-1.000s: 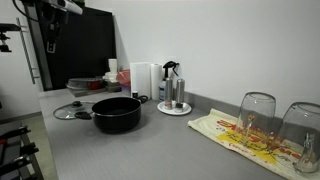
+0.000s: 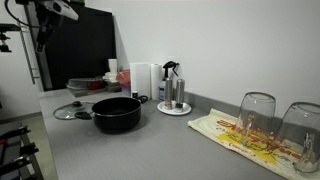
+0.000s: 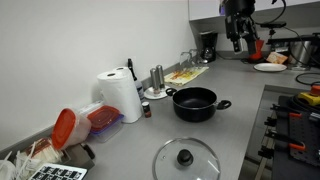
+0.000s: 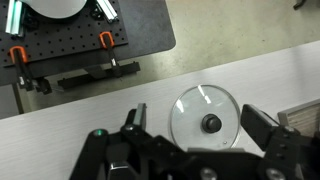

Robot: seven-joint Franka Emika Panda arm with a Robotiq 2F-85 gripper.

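Observation:
A black two-handled pot (image 2: pixel 117 120) stands on the grey table, its inside looking empty in exterior view 2, where the pot (image 3: pixel 195 113) is in the middle. Beside it, flat on the table, lies a glass lid (image 3: pixel 175 168) with a metal rim and a black knob (image 3: pixel 185 157). My gripper is open and high above the table, touching nothing. In the wrist view the lid (image 4: pixel 190 108) shows far below, between the spread fingers. The pot is not clearly visible from there.
Bottles stand on a white plate (image 2: pixel 174 108) behind the pot. Two upturned glass jars (image 2: pixel 257 112) rest on a printed cloth (image 2: pixel 222 127) at the right. Plastic food containers and a paper towel roll (image 3: pixel 115 95) line the wall. The front table is otherwise clear.
The arm has shifted a little at the upper left of exterior view 1, and the gripper's angle looks slightly different. The pot and lid have stayed put.

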